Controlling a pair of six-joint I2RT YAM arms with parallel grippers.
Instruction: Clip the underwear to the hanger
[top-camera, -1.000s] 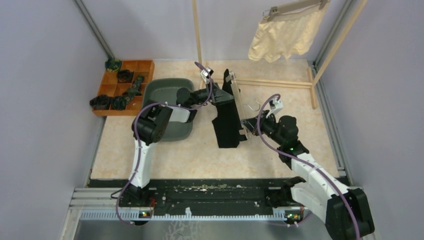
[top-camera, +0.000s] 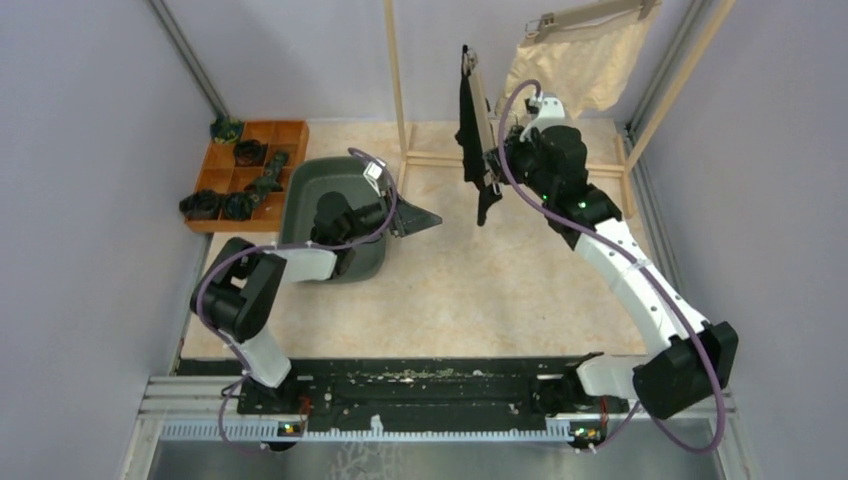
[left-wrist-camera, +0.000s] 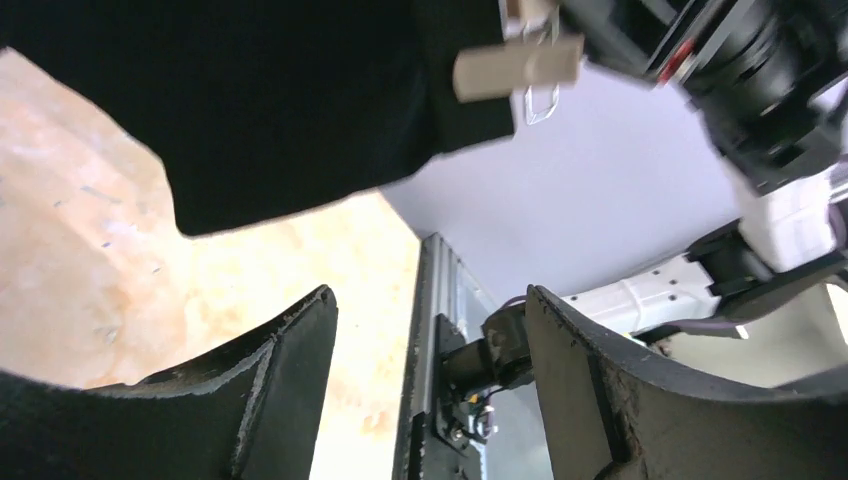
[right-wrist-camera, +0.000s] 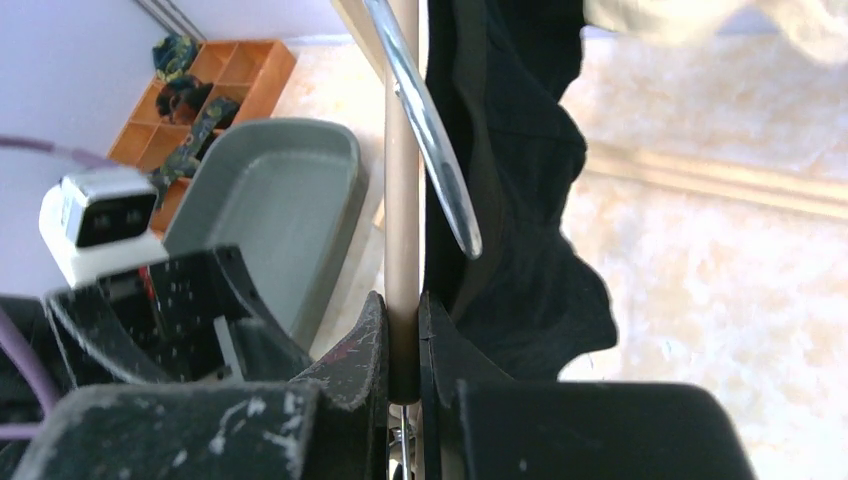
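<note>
A wooden hanger (right-wrist-camera: 403, 180) with metal clips is held up at the top centre, my right gripper (top-camera: 495, 160) shut on it. Dark underwear (top-camera: 470, 120) hangs from the hanger, filling the upper left wrist view (left-wrist-camera: 300, 120) and lying behind the hanger bar in the right wrist view. My left gripper (top-camera: 408, 215) stands open over the grey bin's right edge, below and left of the hanger, apart from the cloth.
A cream garment (top-camera: 580, 70) hangs on another hanger on the wooden rack (top-camera: 675, 85). An orange compartment box (top-camera: 210, 175) with dark items sits left of the grey bin (top-camera: 310, 180). The front tabletop is clear.
My right arm has raised the hanger and underwear toward the back, up beside the cream garment. The left gripper has drawn back to the left, away from the cloth.
</note>
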